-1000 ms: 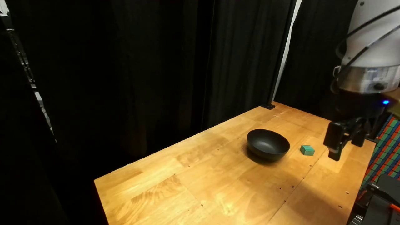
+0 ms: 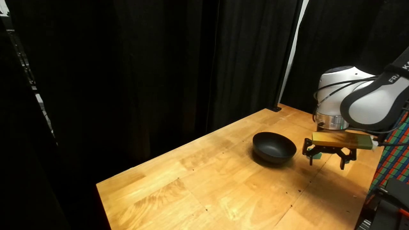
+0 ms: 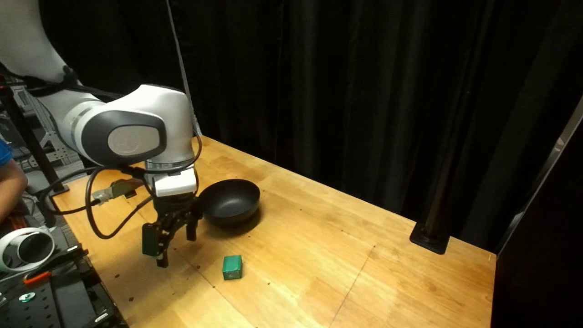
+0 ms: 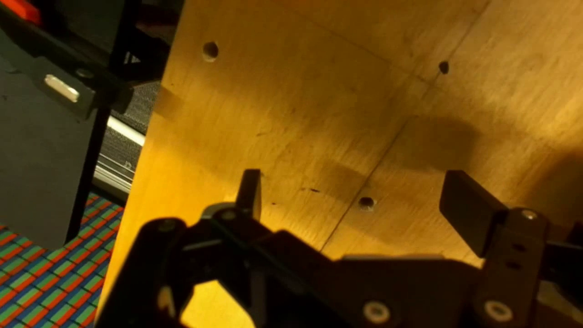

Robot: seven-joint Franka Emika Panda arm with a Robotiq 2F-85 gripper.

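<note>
A small green block (image 3: 232,267) lies on the wooden table, clear of my gripper (image 3: 176,249) in exterior view 2. In exterior view 1 the block (image 2: 317,156) is partly covered by one finger. The black bowl (image 3: 229,201) stands upright beyond the block, and its visible inside (image 2: 273,146) looks empty. My gripper (image 2: 326,164) hangs above the table to one side of the bowl. In the wrist view, the gripper is open, with only bare wood between its fingers; neither block nor bowl shows there.
Bare table (image 2: 214,180) stretches away on the far side of the bowl from my arm. The table's edge and a dark bench (image 4: 43,147) with equipment lie close to the gripper. A black post base (image 3: 430,238) stands near the far edge, before dark curtains.
Bowl and block stay where they were.
</note>
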